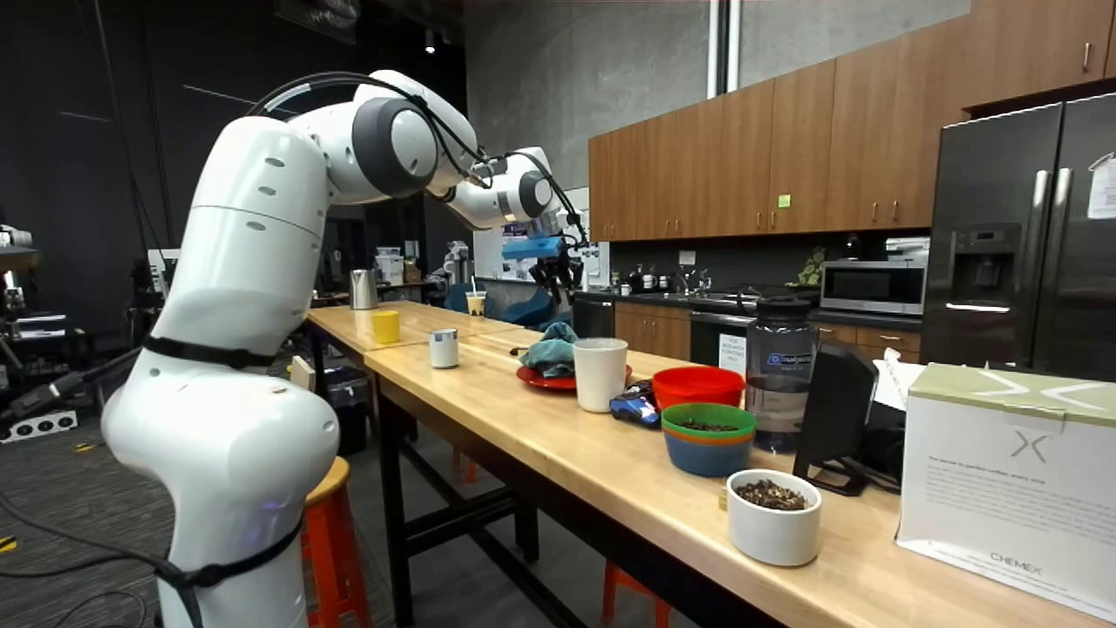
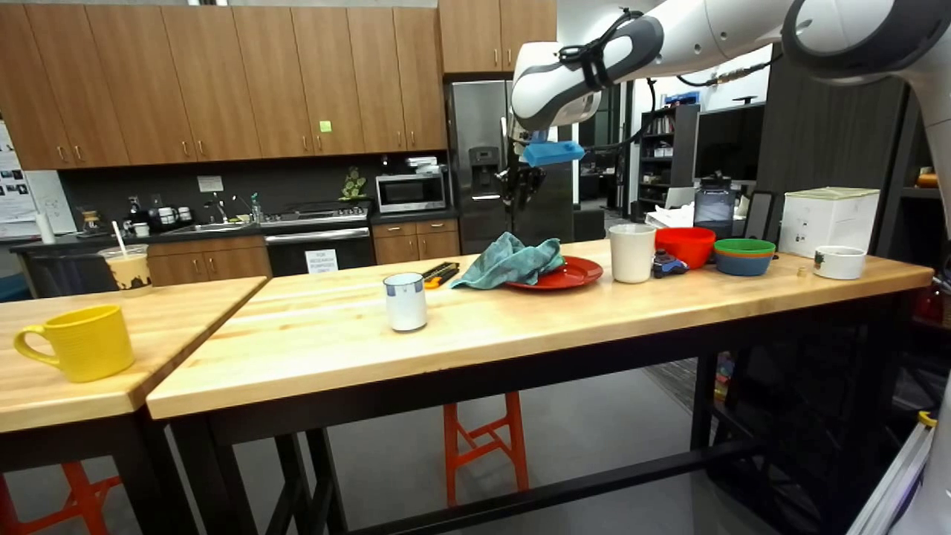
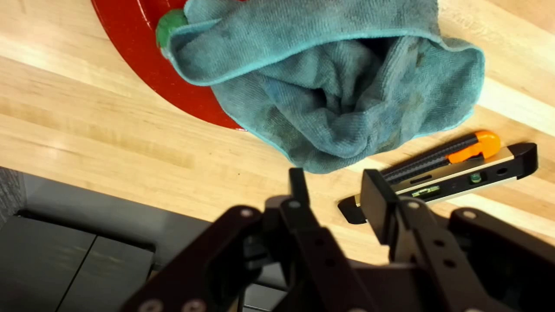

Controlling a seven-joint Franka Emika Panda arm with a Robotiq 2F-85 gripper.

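A teal cloth [image 3: 333, 104] lies crumpled, partly on a red plate [image 3: 151, 67] and partly on the wooden table. Under its fold at the plate, a small green item [image 3: 169, 28] peeks out, mostly covered. My gripper stands open with nothing between its fingers. In the second exterior view the gripper [image 2: 519, 198] hangs well above the cloth [image 2: 513, 261] and is clear of it. The plate [image 2: 570, 273] sits flat on the table.
Beside the cloth lie an orange-and-black utility knife [image 3: 442, 156] and a small level [image 3: 437, 182]. A white cup [image 2: 632, 253], red bowl [image 2: 684, 245] and stacked bowls [image 2: 744, 255] stand right of the plate. A white mug [image 2: 406, 302] stands to the left.
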